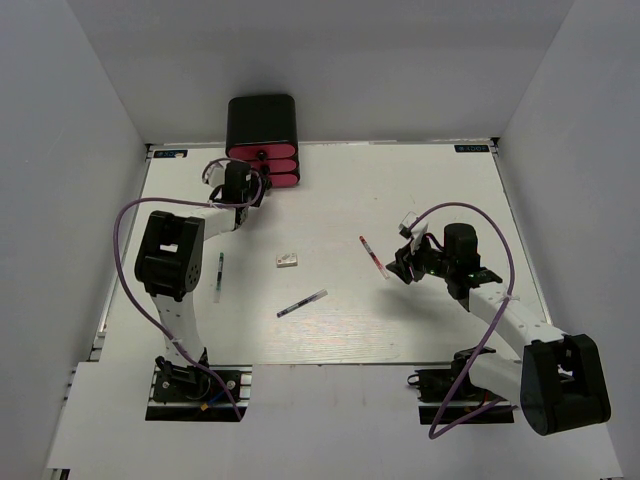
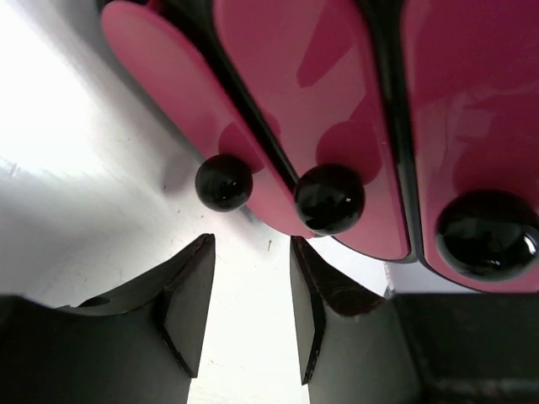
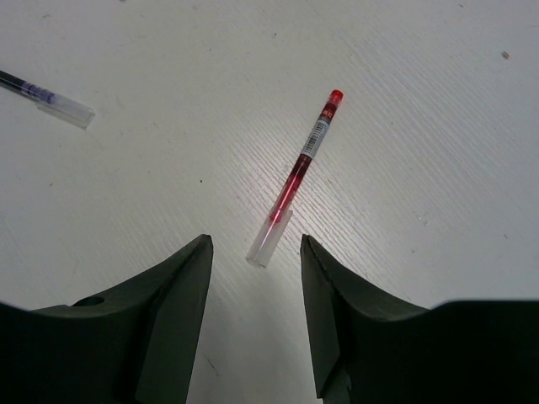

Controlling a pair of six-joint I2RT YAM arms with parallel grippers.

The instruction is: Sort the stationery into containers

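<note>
A black cabinet [image 1: 262, 120] with red drawer fronts [image 2: 312, 93] and round black knobs [image 2: 329, 199] stands at the back left. In the left wrist view my left gripper is open just short of the knobs, with nothing between its fingers. The red pen [image 3: 296, 177] with a clear cap lies on the table right of centre. My right gripper stands apart above it, its fingers spread and empty. A dark pen [image 1: 302, 304] lies near the front middle, another pen [image 1: 219, 278] at the left, and a small pale block [image 1: 287, 260] between them.
Purple cables [image 1: 120, 250] loop beside both arms. The white table [image 1: 400, 180] is clear at the back middle and back right. Grey walls [image 1: 370, 70] close off the back and sides.
</note>
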